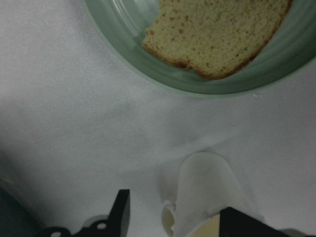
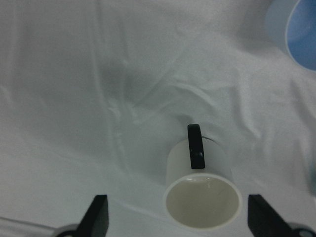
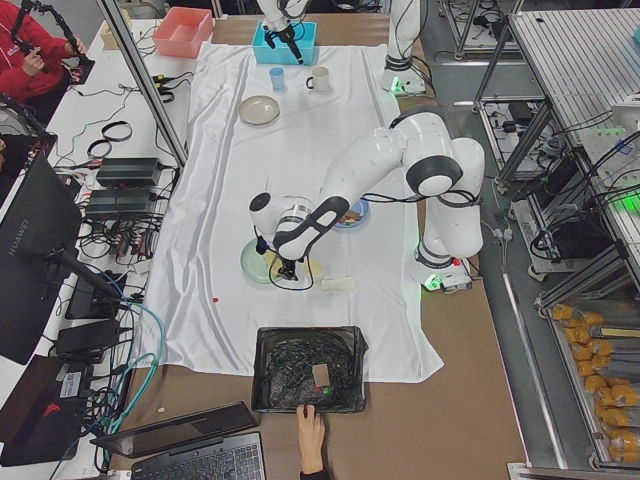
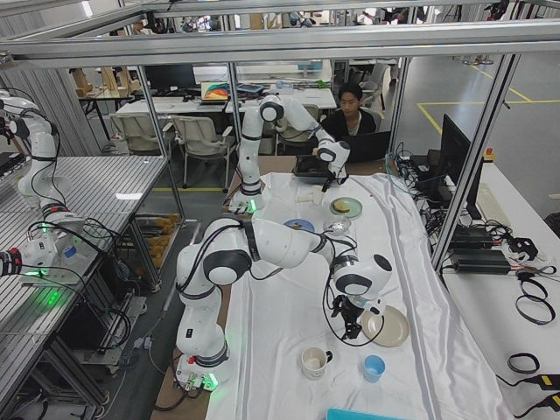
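Note:
My left gripper [image 3: 286,270] is open over the cloth beside the green plate [image 1: 118,54], which holds a bread slice [image 1: 212,34]. In the left wrist view a white paper cup [image 1: 205,182], yellowish inside, lies on its side at the fingers. My right gripper [image 4: 348,319] is open above the white mug [image 2: 177,163], whose black handle points up in the wrist view. A blue cup [image 2: 279,27] stands near the mug. The beige plate [image 3: 259,110] lies on the cloth nearby.
A blue bin [image 3: 270,50] sits beyond the mug. A black lined bin [image 3: 290,380] is at the opposite end, with a person's hand [image 3: 308,430] at its edge. A blue plate [image 4: 299,225] lies mid-table. Cloth around the beige plate is mostly clear.

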